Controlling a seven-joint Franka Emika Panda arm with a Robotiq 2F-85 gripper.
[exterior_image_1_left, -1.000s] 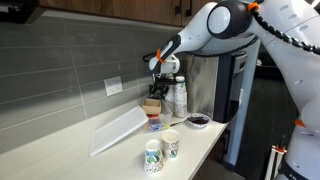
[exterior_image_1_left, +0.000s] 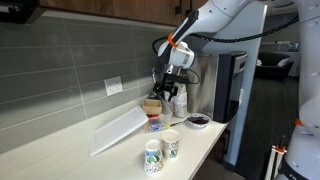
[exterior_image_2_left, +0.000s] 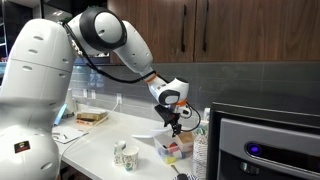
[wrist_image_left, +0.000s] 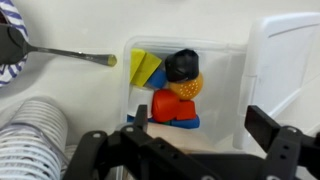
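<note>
A clear plastic bin (wrist_image_left: 138, 85) shows below my gripper in the wrist view. Inside it lie yellow and blue blocks (wrist_image_left: 146, 67), a black piece (wrist_image_left: 182, 66), a round orange piece (wrist_image_left: 187, 87) and a red piece (wrist_image_left: 165, 104). My gripper stands open above the bin, its dark fingers (wrist_image_left: 268, 128) wide apart and nothing between them. From the side, the gripper (exterior_image_1_left: 165, 88) hangs over the back of the counter, near a cardboard box (exterior_image_1_left: 152, 105) and the bin (exterior_image_1_left: 155, 124).
A white panel (exterior_image_1_left: 118, 131) leans left of the bin. Two patterned cups (exterior_image_1_left: 153, 158) stand toward the front. To the right are a bowl of dark items (exterior_image_1_left: 199, 120) and a tall white stack (exterior_image_1_left: 181, 103). A spatula (wrist_image_left: 75, 54) lies beside the bin. The left counter in the second exterior view holds a small stack of books or boxes and some papers.
The arm has swung upward and to the right in the first exterior camera's view. The bin, cups and bowl have stayed put.
</note>
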